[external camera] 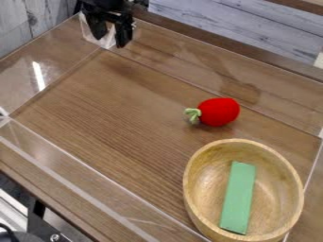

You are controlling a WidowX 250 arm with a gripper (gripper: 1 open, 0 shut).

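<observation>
My black gripper (109,28) is at the top left, over the back left corner of the table, near a pale translucent patch; it looks open, though its fingers are small and dark. A red pepper-like object (218,112) with a pale green stem lies right of the middle. At the lower right a wooden bowl (205,208) holds a green rectangular block (237,197).
The wooden table (94,113) is bare through the middle and left. Grey-white planks (240,28) run behind its back edge, and a wall or panel stands at the top left.
</observation>
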